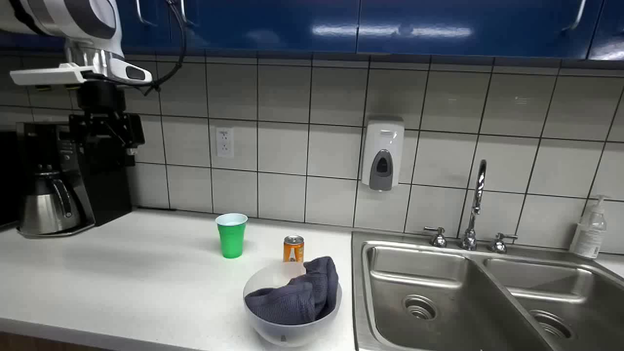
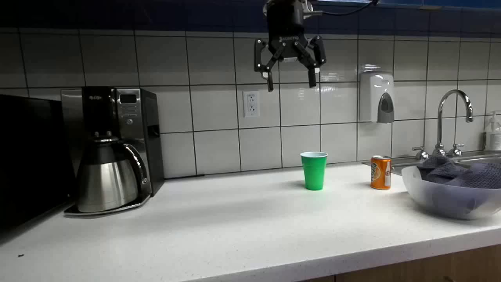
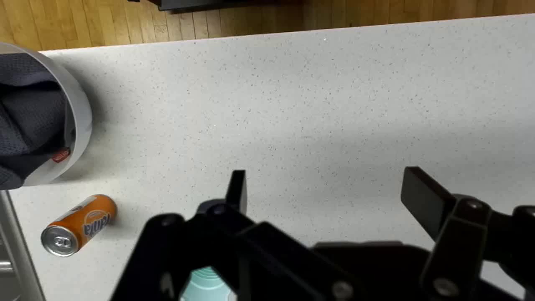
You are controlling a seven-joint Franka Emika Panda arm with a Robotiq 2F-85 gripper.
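Note:
High above the counter, my gripper (image 2: pixel 291 84) hangs pointing down, its two fingers wide apart and nothing between them. In the wrist view the open gripper has only bare counter showing between its fingertips. A green cup (image 2: pixel 314 171) with a pale inside stands upright on the counter; the arm hides most of it in the wrist view. To its right an orange Fanta can (image 2: pixel 381 172) stands upright. Near the sink, a translucent white bowl (image 1: pixel 290 333) holds a dark grey cloth (image 1: pixel 286 304), part of which rises over the rim. A small red patch (image 3: pixel 61 155) shows beside the cloth.
A coffee maker with a steel carafe (image 2: pixel 107 181) occupies the left end. The double sink (image 1: pixel 360 281) and its faucet (image 1: pixel 477 199) lie to the right. A soap dispenser (image 1: pixel 383 153) is on the wall. The counter's left and middle are otherwise clear.

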